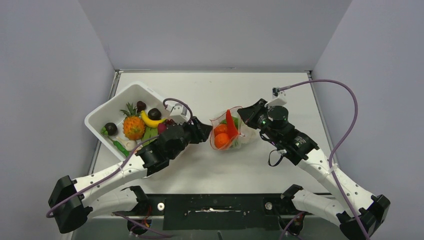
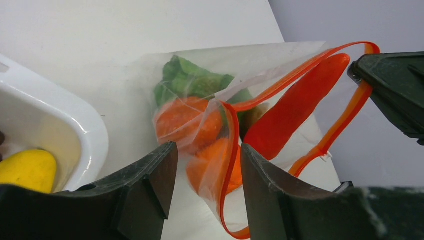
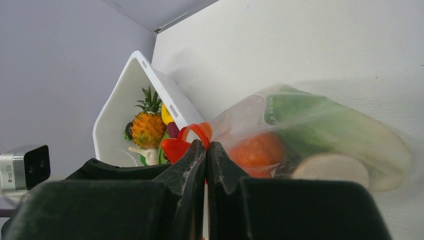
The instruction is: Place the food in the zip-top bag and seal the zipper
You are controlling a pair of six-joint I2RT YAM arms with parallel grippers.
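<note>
A clear zip bag [image 2: 200,70] with red zipper edge holds orange round items [image 1: 221,141], greens [image 2: 190,75], a long red pepper [image 2: 295,105] rising into its mouth, and pale pieces [image 3: 330,172]. My right gripper is shut on the bag's red rim at the upper right. My left gripper stands open at the bag's left, with the near red rim between its fingers, the right finger partly behind or beside it; contact cannot be told.
A white bin [image 1: 102,117] of fruit and vegetables, including a pineapple [image 1: 134,129] and banana [image 1: 152,121], sits at left. The table behind the bag is clear; walls border both sides.
</note>
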